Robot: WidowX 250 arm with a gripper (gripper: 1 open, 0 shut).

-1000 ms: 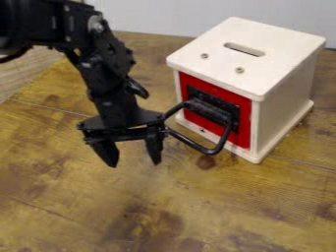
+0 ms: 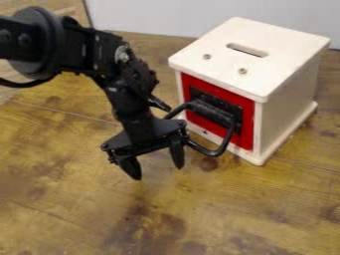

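Observation:
My black gripper (image 2: 154,162) hangs low over the wooden floor in front and to the left of a white box, its two fingers apart with nothing visible between them. The white box (image 2: 283,107) has a red front panel (image 2: 242,136) with a dark vented part and a black looped handle (image 2: 218,149) sticking out toward the gripper. A slot and two small fittings are on the box's top. Part of the handle near the gripper is hard to separate from the arm.
The wooden floor (image 2: 246,214) is clear in front and to the left. A pale wall (image 2: 153,15) runs along the back.
The gripper has shifted slightly to the right and down over the last second, tilting a little. The box and its handle look unmoved.

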